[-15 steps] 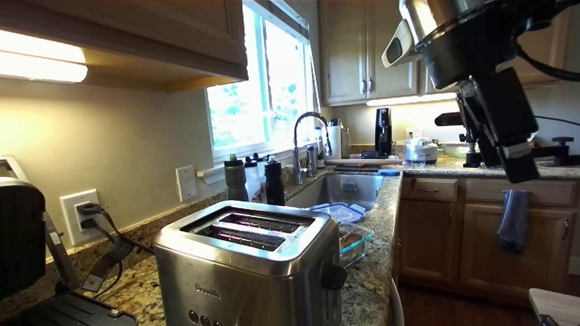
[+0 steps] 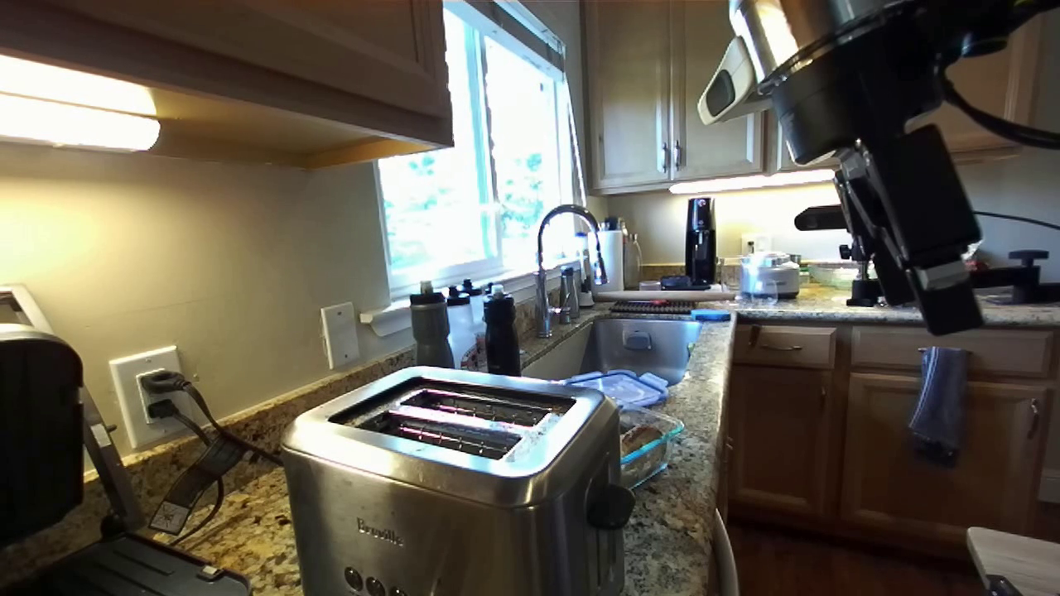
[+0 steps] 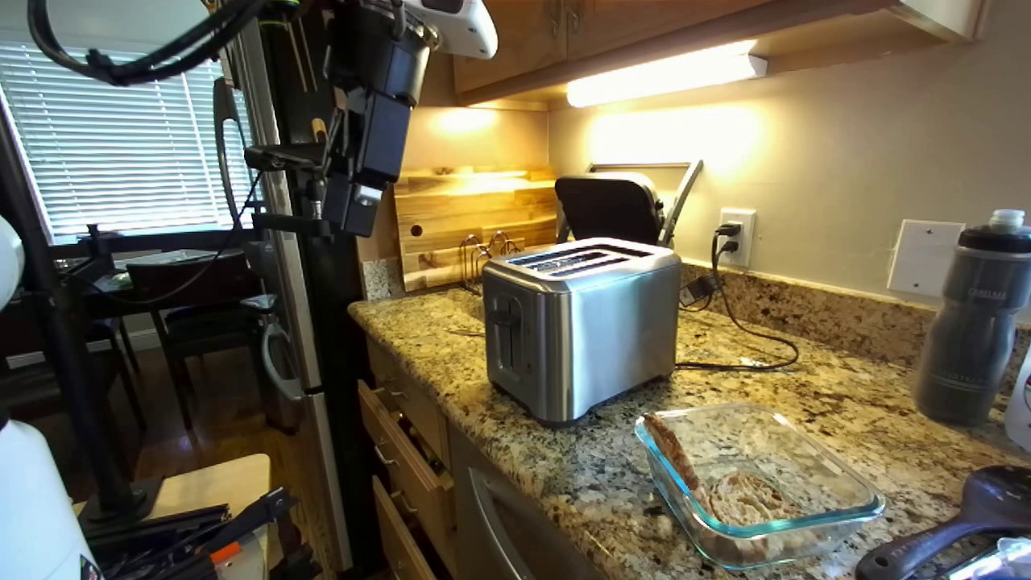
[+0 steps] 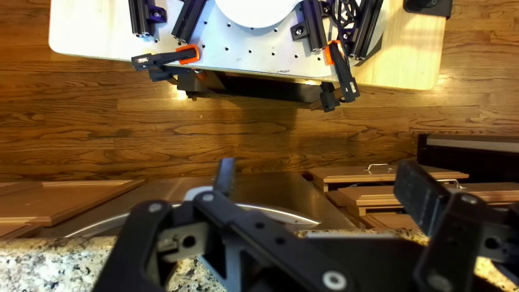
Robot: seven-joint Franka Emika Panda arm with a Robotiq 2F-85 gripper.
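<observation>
My gripper is open in the wrist view, its two black fingers wide apart with floor, cabinet fronts and the counter's edge showing between them. Exterior view 2 has the gripper (image 3: 353, 205) high up, left of the steel toaster (image 3: 604, 329) and well clear of it. The toaster's slots look empty, and its lever (image 3: 504, 319) is on the end facing out. A clear glass dish (image 3: 812, 527) on the counter holds brown bread (image 3: 744, 498), one piece leaning on the dish wall. In exterior view 1 the dish (image 2: 651, 462) is partly hidden behind the toaster (image 2: 437, 516).
Water bottles (image 2: 430, 328) line the wall near the sink (image 2: 636, 348). A dark utensil (image 3: 942, 532) lies right of the dish. Behind the toaster stand a black appliance (image 3: 610, 208) and a wooden board (image 3: 440, 227). Drawers (image 3: 411, 454) below the counter stand partly pulled out.
</observation>
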